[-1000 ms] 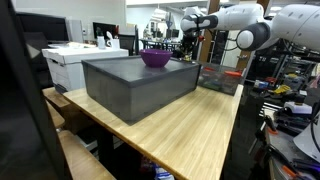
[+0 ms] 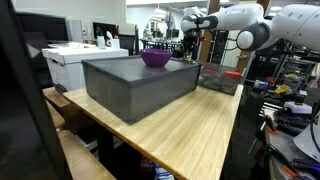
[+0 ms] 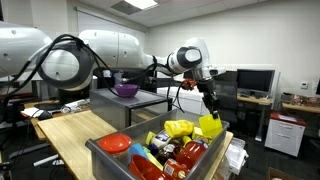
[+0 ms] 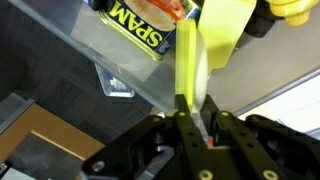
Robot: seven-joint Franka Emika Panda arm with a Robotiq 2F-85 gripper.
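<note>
My gripper (image 3: 211,110) is over the right side of a grey bin (image 3: 97,160), pointing down. It is shut on a flat yellow object (image 3: 211,125) that hangs below the fingers. In the wrist view this yellow object (image 4: 185,65) appears nearly edge-on, with a pale strip along one side. What it is, I cannot tell. The gripper partly hides its upper end. In exterior view 1 the gripper is far off and too small to read.
Cans, bottles and boxes crowd the bin, among them a SPAM tin (image 4: 138,22) and a red can (image 3: 192,153). Clear containers (image 3: 235,154) stand outside its right wall. A purple bowl (image 2: 156,58) rests on a grey box. The wooden table (image 2: 170,132) has free room.
</note>
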